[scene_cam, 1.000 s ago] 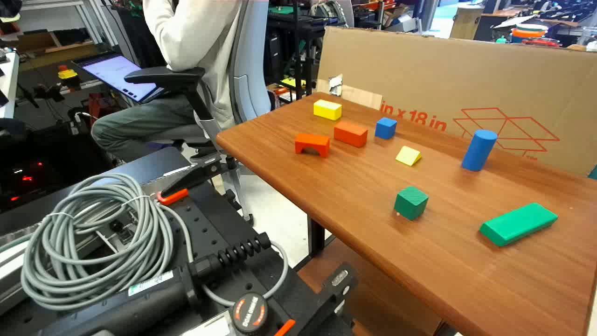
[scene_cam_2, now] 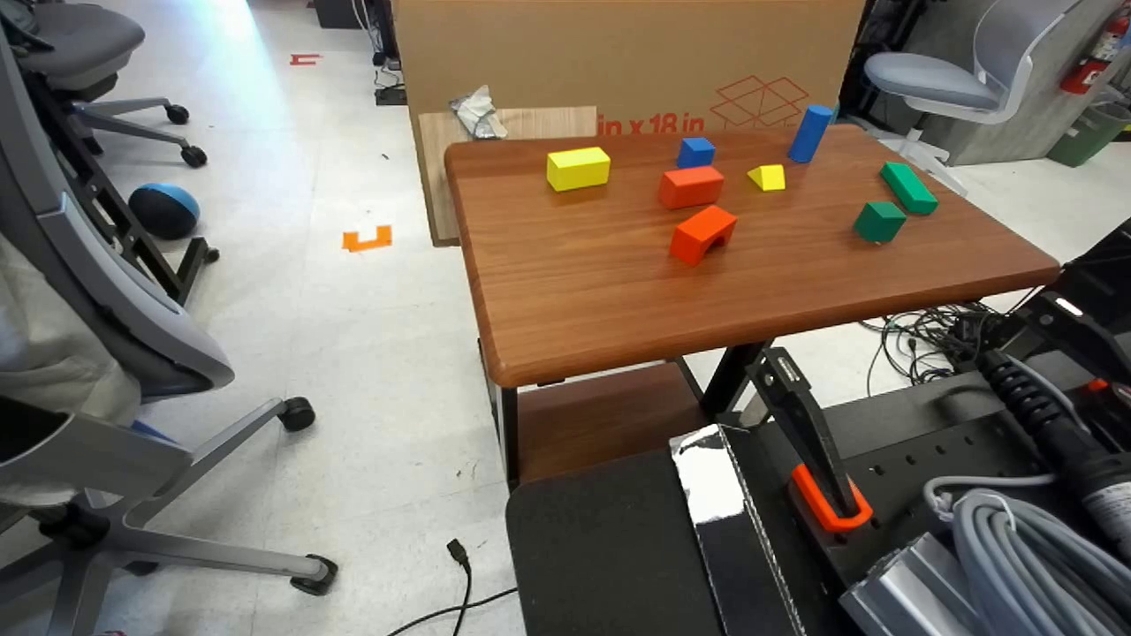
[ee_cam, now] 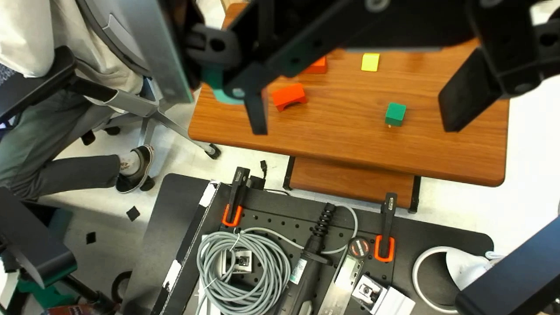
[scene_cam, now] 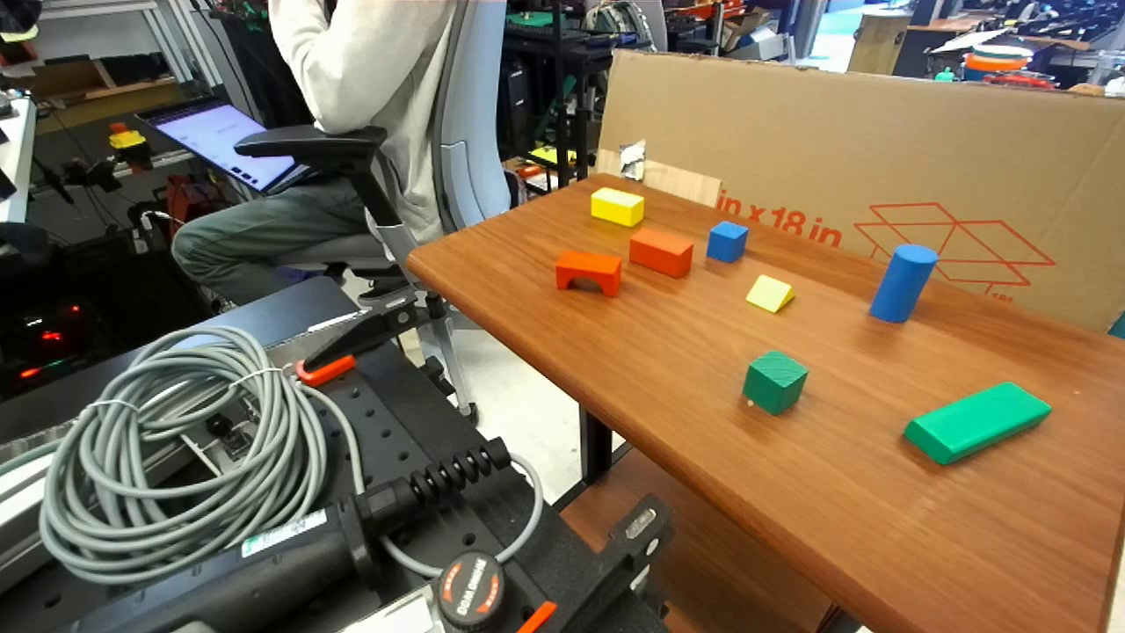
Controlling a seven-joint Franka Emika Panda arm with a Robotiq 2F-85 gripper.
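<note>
Spread over the brown table [scene_cam: 675, 348] are a yellow block [scene_cam: 617, 207], an orange arch [scene_cam: 588, 271], an orange-red block [scene_cam: 661, 253], a blue cube [scene_cam: 728, 242], a yellow wedge [scene_cam: 771, 294], an upright blue cylinder [scene_cam: 903, 284], a green cube [scene_cam: 776, 381] and a flat green block [scene_cam: 978, 423]. Only the wrist view shows my gripper, its fingers wide open and nothing held. Beyond and below it, the green cube [ee_cam: 395, 113] and the orange arch [ee_cam: 289, 96] appear between the fingertips. The gripper's body hides the far part of the table there.
A cardboard sheet [scene_cam_2: 636, 64] stands along the table's far side. A person sits in a chair [scene_cam: 475, 116] by the table's left end. The black bench [ee_cam: 446, 231] carries coiled grey cable [ee_cam: 244, 270] and clamps. The table's front strip is bare.
</note>
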